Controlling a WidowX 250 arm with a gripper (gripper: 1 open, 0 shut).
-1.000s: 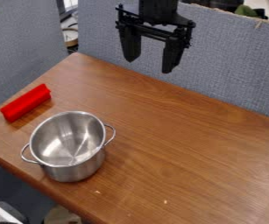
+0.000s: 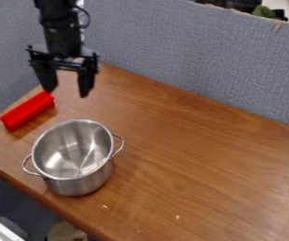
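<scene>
My black gripper [image 2: 64,79] is at the upper left, open, with its two dark fingers hanging above and just behind a red cylinder-like object [image 2: 28,111] that lies on the wooden table. A steel pot [image 2: 72,158] with two side handles stands at the front left, below the red object.
The wooden table [image 2: 197,160] is bare across its middle and right. Grey padded walls [image 2: 197,56] border it at the back and left. Some dark clutter sits past the bottom-left edge.
My gripper has moved a long way left from the upper middle to above the red object. The pot and red object look unmoved.
</scene>
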